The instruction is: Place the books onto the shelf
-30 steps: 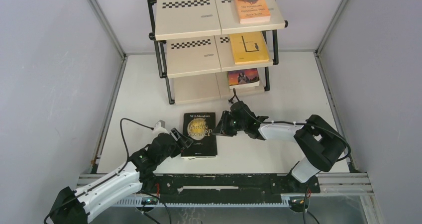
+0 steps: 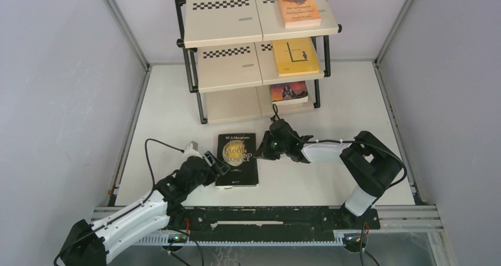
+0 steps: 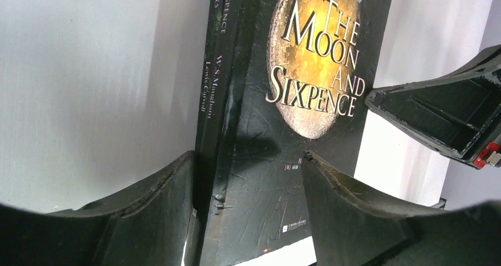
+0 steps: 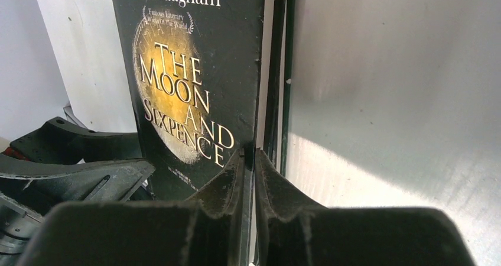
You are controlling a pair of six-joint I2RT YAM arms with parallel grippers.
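Note:
A black book, "The Moon and Sixpence" point(image 2: 237, 174), lies face up on another dark book, whose spine point(image 3: 207, 80) reads Lewis Carroll in the left wrist view. At their spine side, my left gripper is open; one finger stands beside the spines and the other is over the top cover. My right gripper is shut at the opposite long edge of the top book point(image 4: 195, 47), that edge pinched between its fingertips. The lower book's edge point(image 4: 288, 71) shows just outside. How deep the grip goes is hidden.
Behind stands a three-tier beige rack point(image 2: 224, 32). On its right side are an orange book point(image 2: 299, 9), a yellow book point(image 2: 295, 56) and a book with a dark red cover point(image 2: 289, 91). The rack's left side is empty, and white table point(image 2: 171, 109) lies clear around the stack.
My right gripper has closed at the book's right edge, and its arm has shifted slightly. The left gripper and the stack look nearly still.

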